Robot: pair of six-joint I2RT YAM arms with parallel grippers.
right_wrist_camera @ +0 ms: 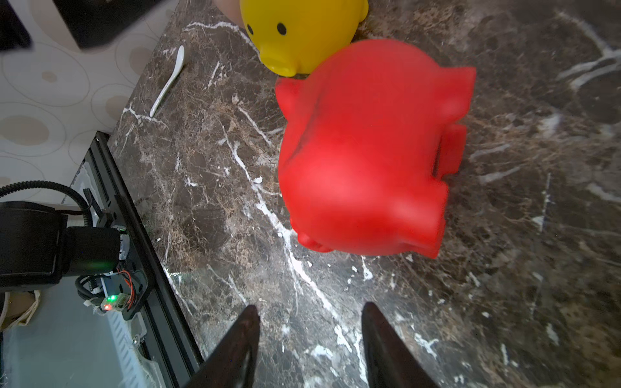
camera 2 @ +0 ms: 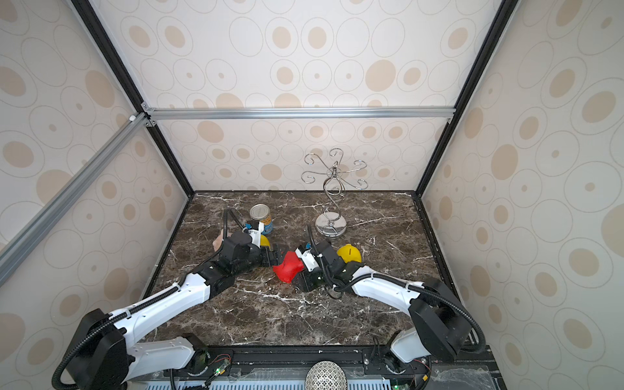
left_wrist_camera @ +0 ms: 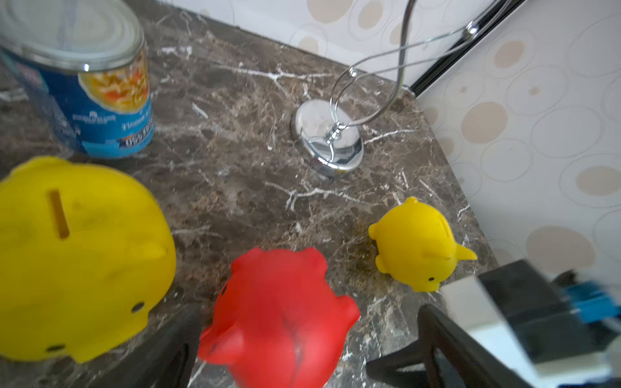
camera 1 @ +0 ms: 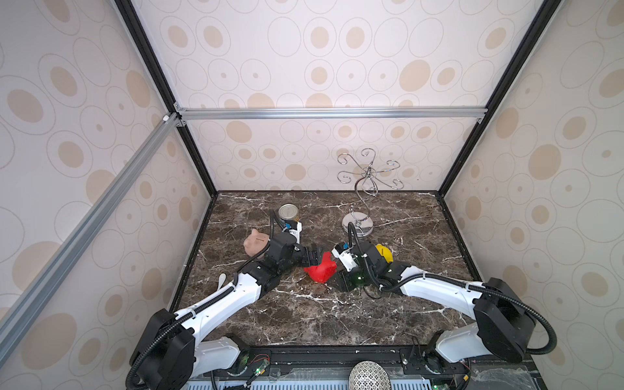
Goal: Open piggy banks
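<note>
A red piggy bank (right_wrist_camera: pixel 368 148) lies on the dark marble table between my grippers. In the left wrist view it sits below my open left gripper, which is empty and raised a little over it. My right gripper is part open at the red bank's near side, nothing between its fingers. A larger yellow piggy bank (left_wrist_camera: pixel 84 265) is to the left, a smaller yellow one (left_wrist_camera: pixel 417 242) to the right. A pink piggy bank (camera 1: pixel 255 241) lies at the left, partly behind the left arm.
A tin can (left_wrist_camera: pixel 100 110) and a chrome stand (left_wrist_camera: pixel 326 145) stand at the back. A white spoon (right_wrist_camera: pixel 167 80) lies at the left. The front of the marble table (camera 1: pixel 364 325) is mostly clear.
</note>
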